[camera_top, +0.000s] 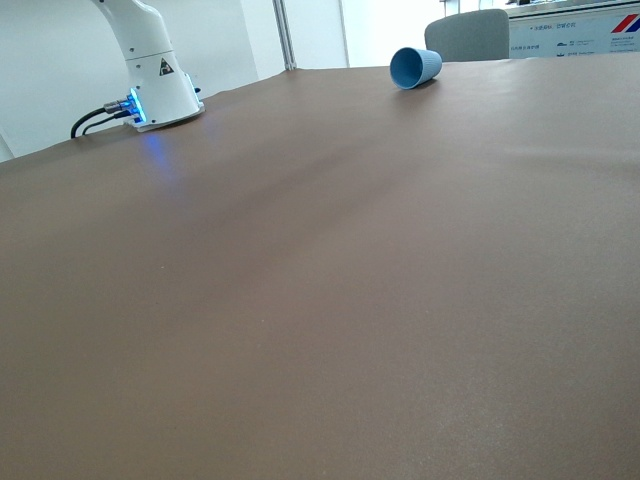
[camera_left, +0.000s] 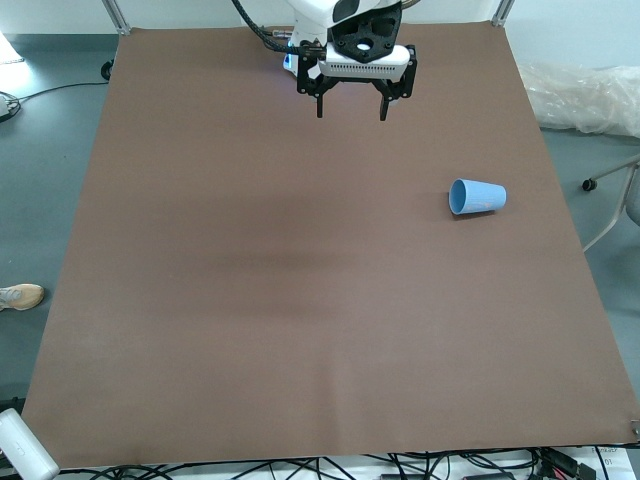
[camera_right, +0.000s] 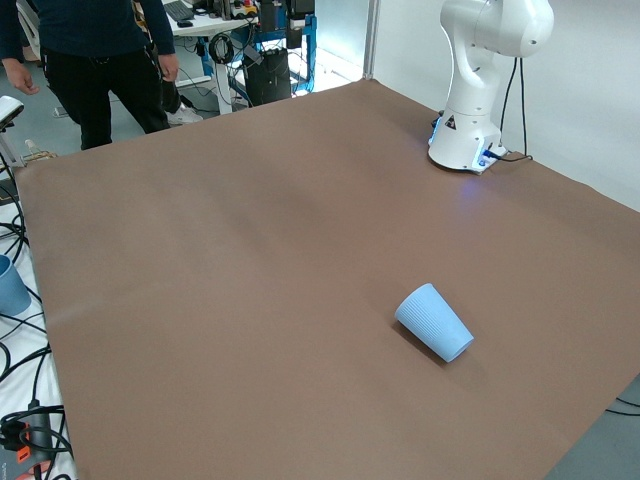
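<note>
A light blue ribbed cup (camera_left: 478, 196) lies on its side on the brown table (camera_left: 300, 260), toward the right in the left camera view; the top view (camera_top: 416, 67) and right camera view (camera_right: 433, 322) show it too. My gripper (camera_left: 350, 100) hangs at the far end of the table in the left camera view, well away from the cup, its two black fingers apart with nothing visible between them. In the top and right camera views only the white arm base (camera_right: 465, 135) and lower arm show.
Most of the table is bare. Cables (camera_left: 450, 465) run along one edge outside it. A person (camera_right: 100, 70) stands beside the table in the right camera view, and a grey chair (camera_top: 467, 35) stands beyond it in the top view.
</note>
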